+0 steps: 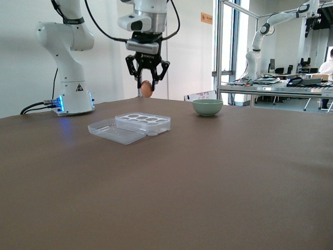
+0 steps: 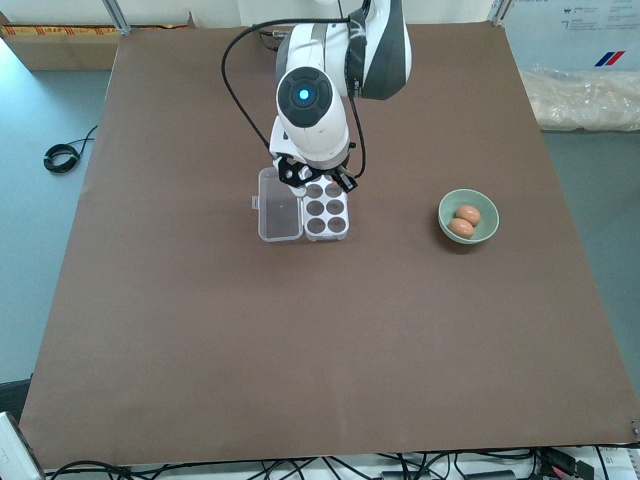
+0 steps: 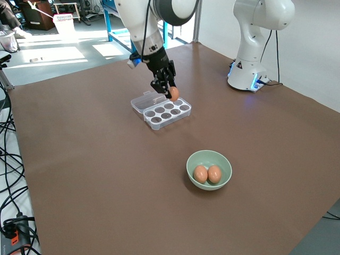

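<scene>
My gripper (image 1: 146, 83) is shut on a brown egg (image 3: 173, 93), held in the air above the open plastic egg box (image 3: 167, 112). The box, with its clear lid (image 2: 279, 206) folded out to one side, has several round empty-looking cups. A green bowl (image 3: 209, 184) stands apart on the table with two brown eggs (image 3: 214, 174) in it. In the left view the held egg is hidden beneath the wrist.
The brown table (image 2: 330, 340) is mostly clear around the box and bowl. My white arm base (image 3: 247, 74) stands at the back edge in the right view. Cables (image 2: 120, 470) lie beyond the table's edge.
</scene>
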